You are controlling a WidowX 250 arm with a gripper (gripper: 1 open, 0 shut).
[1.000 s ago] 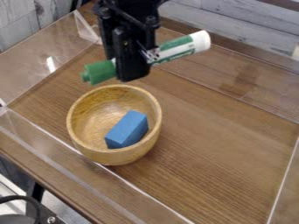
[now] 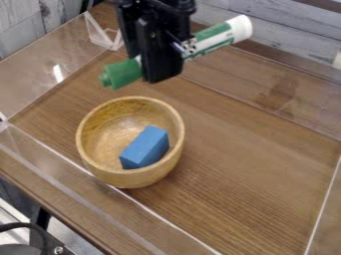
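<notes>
My black gripper [image 2: 158, 52] hangs at the top middle, shut on a white and green cylinder [image 2: 216, 35] that sticks out to both sides, its green end showing at the left. Below it a round wooden bowl [image 2: 100, 154] stands on the table, with a blue block [image 2: 144, 148] inside.
The wooden table [image 2: 253, 169] is clear to the right of the bowl. Raised light edges run along the back and left, with a clear plastic piece at the left. A dark cable lies at the lower left.
The gripper and the cylinder have moved upward in the view and slightly to the right. The bowl and block have stayed in place.
</notes>
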